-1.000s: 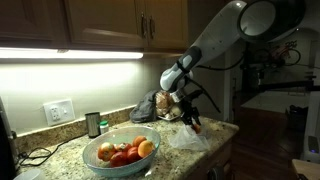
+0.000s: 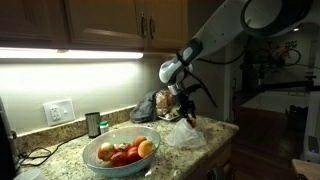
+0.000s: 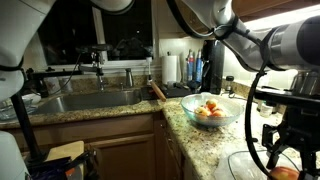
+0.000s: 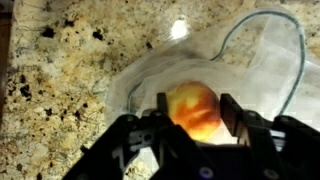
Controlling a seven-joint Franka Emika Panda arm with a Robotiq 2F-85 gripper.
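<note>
A red-and-yellow round fruit, like a peach (image 4: 195,108), is held between my gripper's fingers over a clear plastic bag (image 4: 262,72) on the speckled counter. My gripper is over it, one fingertip on each side of the fruit, the fingers part way apart. Both pads press on it. From the side, the gripper (image 2: 189,117) is low above the bag (image 2: 185,135). The other exterior view has the fruit (image 3: 284,173) at the bottom right edge, beneath the dark arm.
A pale blue bowl (image 2: 90,155) full of similar fruit stands on the counter to the left. Behind the arm are dark bags (image 2: 146,108) against the wall. Bare counter (image 4: 45,110) shows beside the plastic bag.
The gripper and wrist have shifted slightly, and the fruit's orange patch shows a little higher and further left by the fingers. The bowl stays where it was.
</note>
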